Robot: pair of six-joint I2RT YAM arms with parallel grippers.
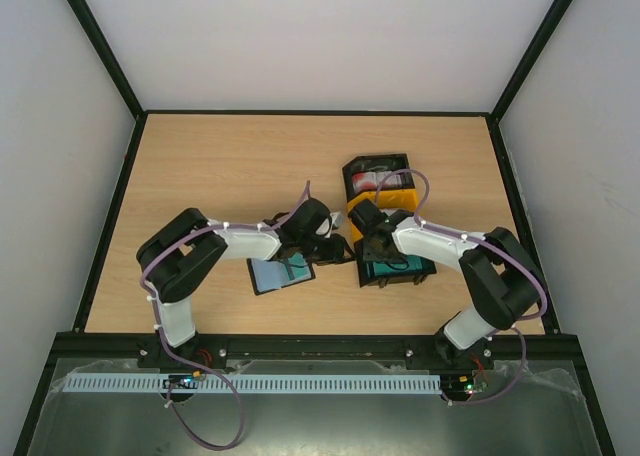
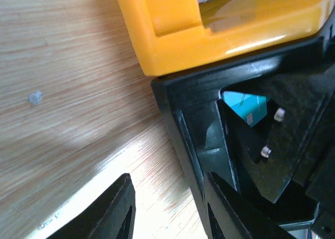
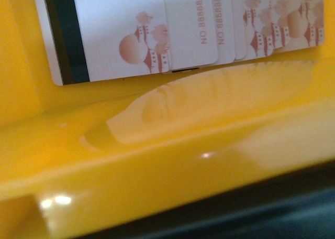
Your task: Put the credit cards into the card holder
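Note:
White cards [image 3: 209, 29] with red printing lie overlapped in the yellow bin [image 3: 131, 181], filling the top of the right wrist view. A flat light-blue piece with a dark edge [image 1: 268, 276], possibly the card holder, lies partly beneath my left arm. My left gripper is open and empty, one finger close beside the black bin's side wall [image 2: 180, 139]; contact is hard to judge. Over the front bins is my right gripper [image 1: 370, 258]; its fingers are outside the right wrist view, so whether it is open or shut does not show.
Three bins stand in a column: a black one [image 1: 400, 160] with red-and-white contents at the back, the yellow one in the middle, and a black one [image 1: 430, 268] with teal contents in front. The wooden table [image 1: 220, 166] is clear at the back left.

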